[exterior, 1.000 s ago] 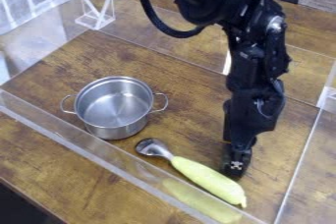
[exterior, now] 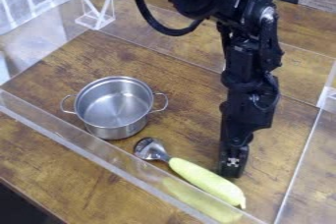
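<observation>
My gripper (exterior: pixel 231 163) reaches down from the top on a black arm, its tips low at the table just right of a pale yellow corn-like object (exterior: pixel 203 183). A metal spoon-like piece (exterior: pixel 149 150) lies at that object's upper left end. The fingers look apart, with nothing clearly between them, though the dark tips are hard to make out. A steel pot (exterior: pixel 113 106) with two handles stands to the left.
Clear plastic walls bound the wooden table (exterior: pixel 79 61) along the front, back and right. A white railing is at the top left. The table behind the pot is clear.
Over the last second the arm has shifted slightly left, and the gripper tips moved a little toward the yellow object. The pot looks unmoved, but the yellow object has rolled and shifted slightly.
</observation>
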